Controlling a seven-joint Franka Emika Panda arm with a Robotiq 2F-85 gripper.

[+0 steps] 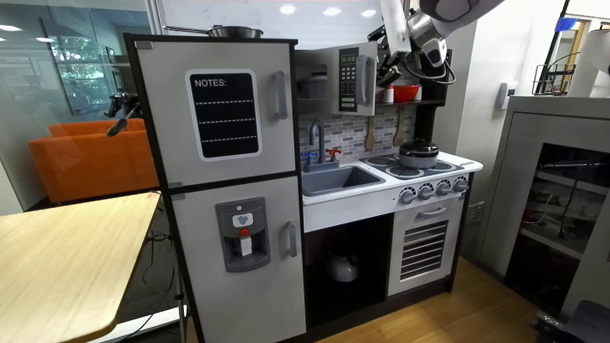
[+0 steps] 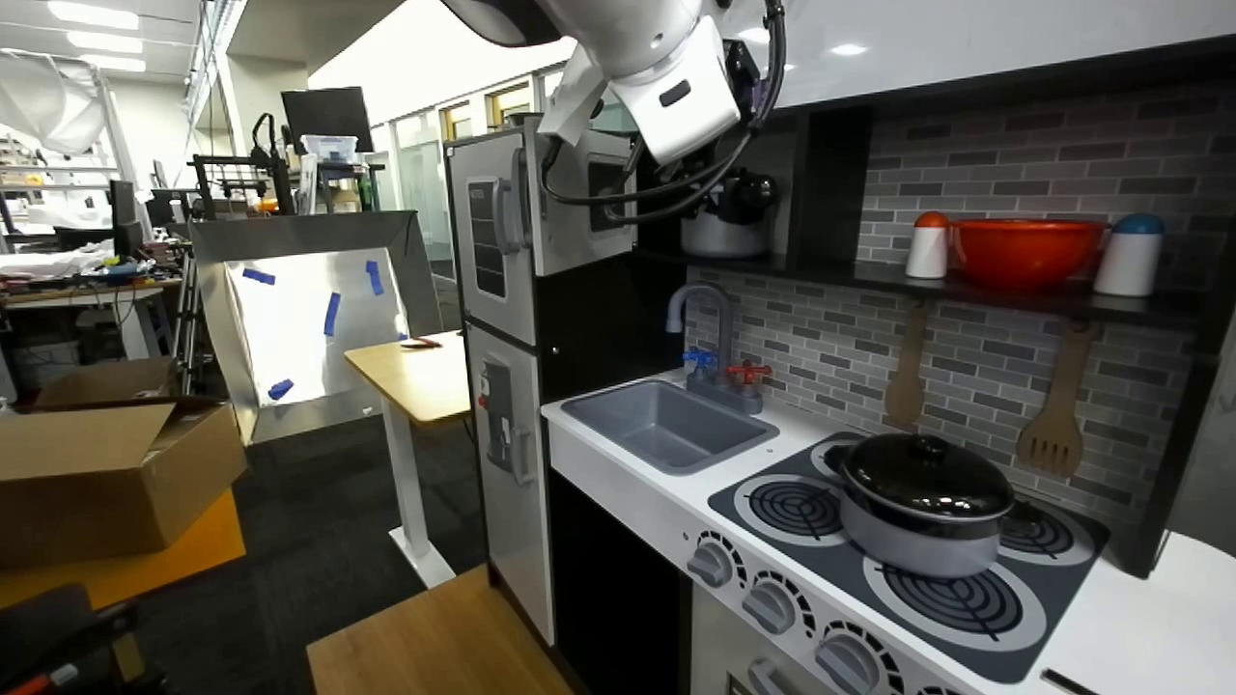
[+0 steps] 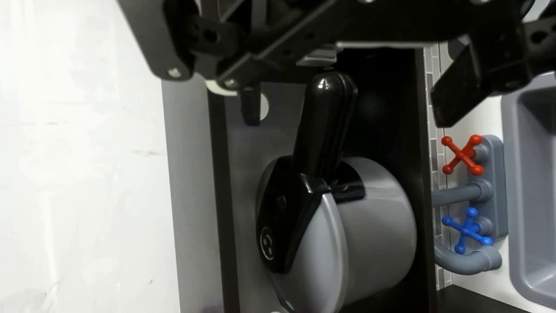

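Observation:
A grey toy pot with a black handle and black fittings rests inside the open microwave compartment. Its handle points toward my gripper, which is open. In the wrist view the fingers stand far apart, one on either side of the handle's line, and nothing is held between them. Whether the handle's end reaches in between the fingers is hard to judge. The microwave door is swung open in exterior view 1, with my gripper just right of its edge. Exterior view 2 shows the pot below the wrist, partly hidden by cables.
Right of the compartment, a shelf carries a red bowl and two shakers. Beneath are the sink, its faucet and a stove with a black-lidded pot. A frying pan lies on the fridge.

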